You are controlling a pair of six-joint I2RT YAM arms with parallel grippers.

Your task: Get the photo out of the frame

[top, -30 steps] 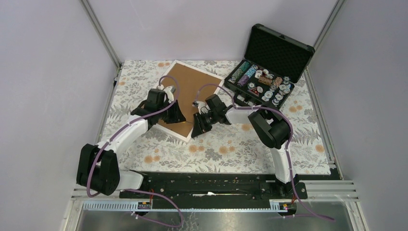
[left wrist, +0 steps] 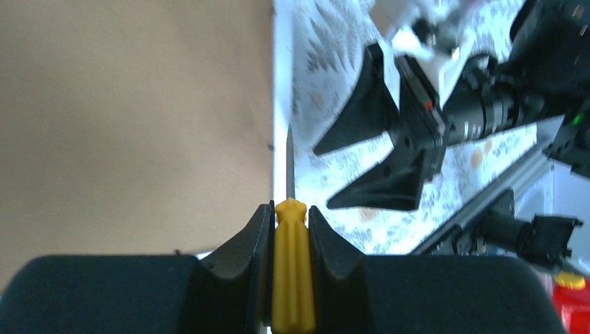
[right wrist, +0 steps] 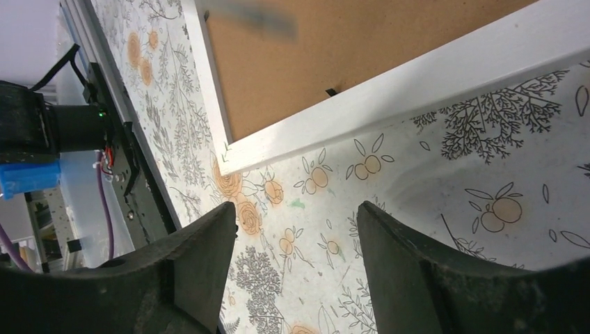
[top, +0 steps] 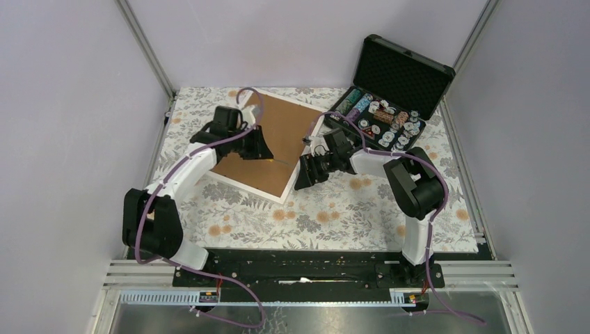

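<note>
The picture frame lies face down, its white rim [top: 243,186] around a brown backing board [top: 285,125]. One small dark tab [right wrist: 332,92] shows at the board's edge in the right wrist view. My left gripper is shut on a screwdriver with a yellow handle [left wrist: 292,271]. Its thin metal shaft [left wrist: 290,167] points toward the frame's right side. Whether the tip touches anything, I cannot tell. My right gripper stands open just outside that side, only patterned cloth showing between its fingers.
An open black case [top: 379,120] of poker chips sits at the back right, close to the frame's right corner. Patterned cloth [top: 327,223] is clear in front of the frame. Both arms come close together over the frame's right side.
The frame has shifted slightly right since a second ago. My right gripper has moved right. The left one moved with the screwdriver away from the front edge.
</note>
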